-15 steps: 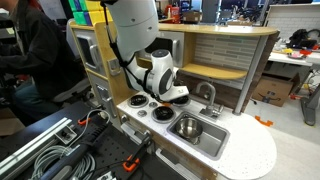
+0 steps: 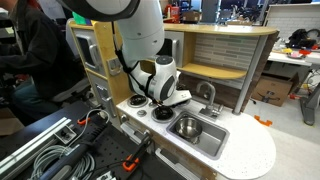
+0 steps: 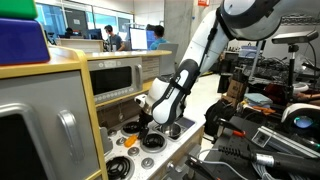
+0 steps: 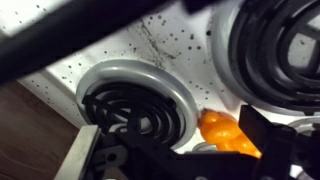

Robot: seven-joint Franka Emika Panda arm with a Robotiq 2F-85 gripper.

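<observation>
An orange object (image 4: 228, 133) lies on the white stovetop between the black coil burners in the wrist view, close by my right finger. It also shows as an orange patch (image 3: 131, 141) among the burners in exterior view 2. My gripper stands open, its dark fingers wide apart at the bottom of the wrist view. Nothing is visibly held between them. In exterior view 1 the gripper (image 2: 179, 101) is above the back of the stove, with the white arm (image 2: 140, 40) reaching over from the front. Its fingertips are too small to make out there.
A metal pot (image 2: 187, 127) sits in the sink (image 2: 208, 137), to the right of the stove, with a tall faucet (image 2: 208, 95) behind. Wooden shelving (image 2: 215, 50) rises at the back. The white counter (image 2: 245, 150) on the right is bare.
The pot looks unmoved.
</observation>
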